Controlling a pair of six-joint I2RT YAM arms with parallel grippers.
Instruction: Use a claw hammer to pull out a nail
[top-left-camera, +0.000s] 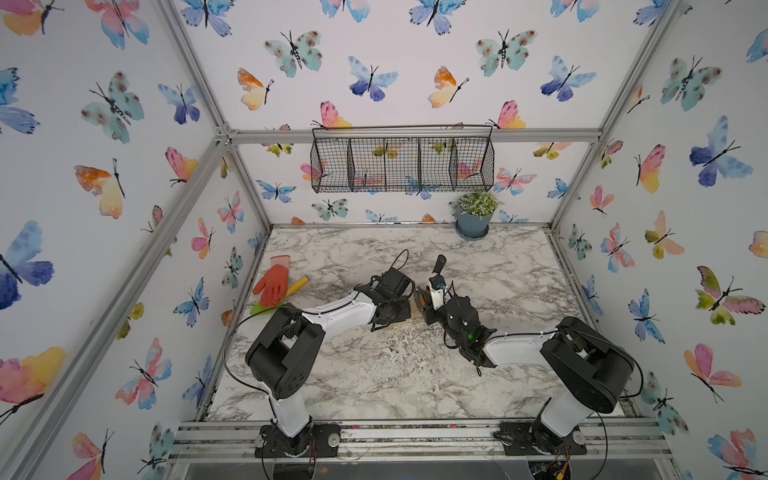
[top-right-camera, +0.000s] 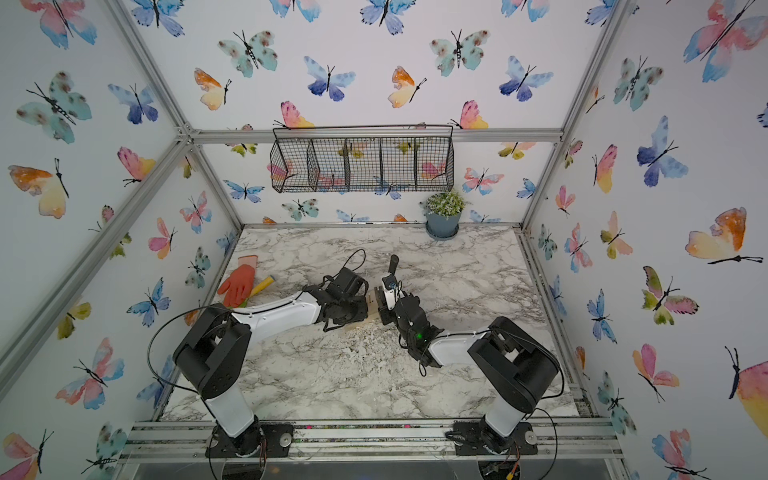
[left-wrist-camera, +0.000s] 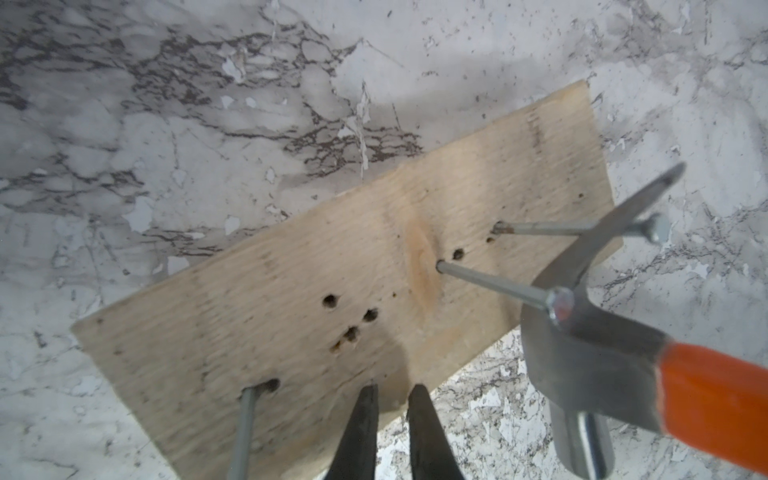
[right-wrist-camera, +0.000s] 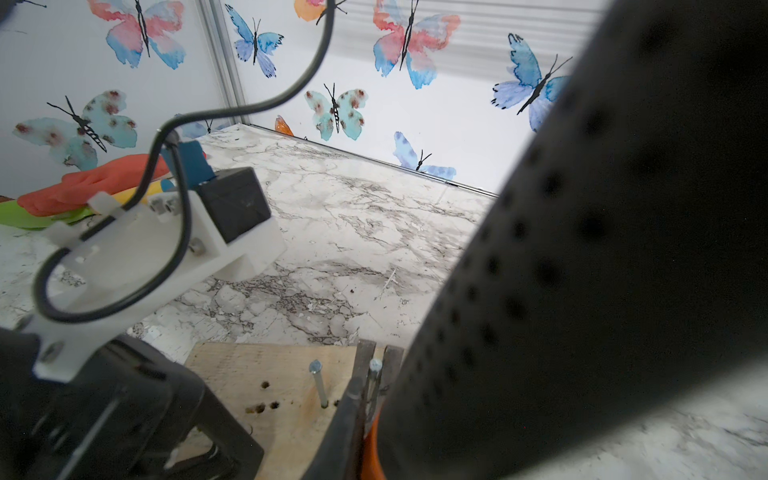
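A pale wooden board (left-wrist-camera: 296, 264) lies flat on the table, with holes and nails standing in it: one nail (left-wrist-camera: 496, 286) near its middle, a second nail (left-wrist-camera: 560, 229) close by, and a third nail (left-wrist-camera: 244, 436) towards the other end. The claw hammer has its claw at the second nail; in the right wrist view this nail's head (right-wrist-camera: 375, 365) shows between the prongs. Its black handle (right-wrist-camera: 576, 240) rises up and right. My right gripper (top-left-camera: 429, 307) is around the hammer; its grip is largely hidden. My left gripper is shut to a narrow gap at the board's near edge; whether it pinches wood is unclear.
A red glove (top-left-camera: 273, 281) lies on the left beside a yellow-handled thing (top-left-camera: 296, 285). At the back stand a potted plant (top-left-camera: 473, 224) and, on the wall, a wire basket (top-left-camera: 402, 164). Pale flakes litter the table before the board.
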